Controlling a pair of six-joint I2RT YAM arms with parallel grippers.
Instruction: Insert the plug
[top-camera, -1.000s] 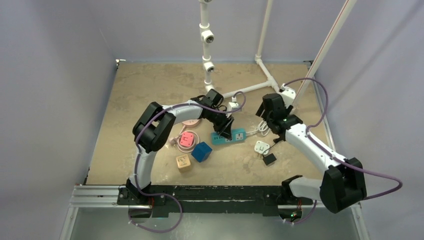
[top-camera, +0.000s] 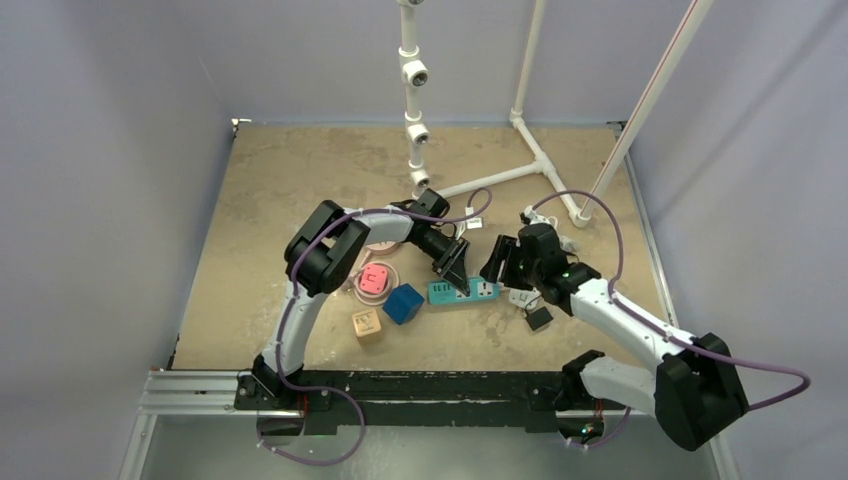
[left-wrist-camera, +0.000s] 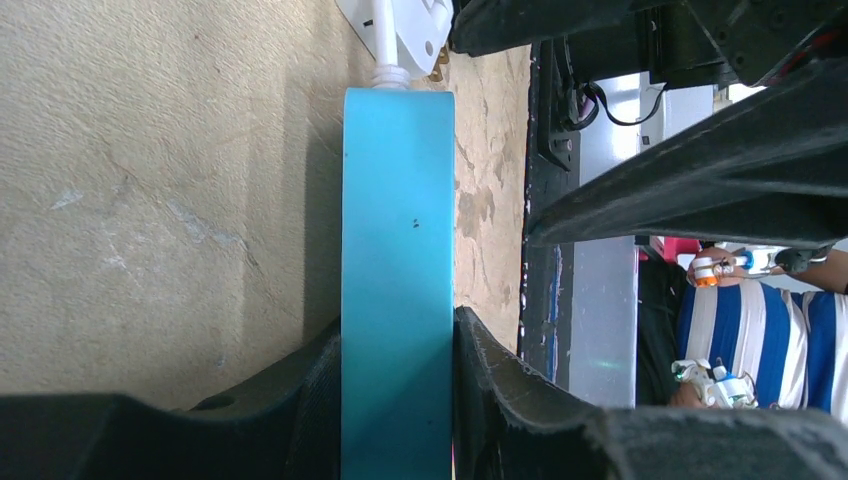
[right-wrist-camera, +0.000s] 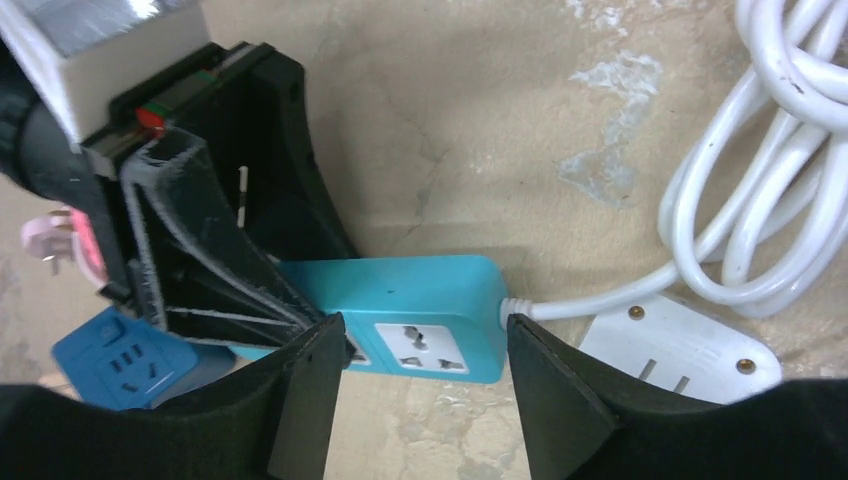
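A teal power strip (top-camera: 440, 295) lies near the middle of the table, with white sockets on one face. My left gripper is shut on it; in the left wrist view its fingers grip either side of the strip. My right gripper hangs at the strip's cord end, its fingertips either side of that end in the right wrist view; whether they touch it I cannot tell. A white plug adapter (right-wrist-camera: 680, 350) with metal pins lies beside the strip's cord end, partly under the white cable (right-wrist-camera: 640, 290).
A blue cube (top-camera: 403, 304), a wooden cube (top-camera: 367, 326) and a pink plug item (top-camera: 373, 279) on a coiled cord lie to the left. A small black box (top-camera: 539, 320) lies front right. White pipes stand at the back; the back left is clear.
The power strip and left gripper have moved toward the front and right. The right arm has come left and down to the strip's right end.
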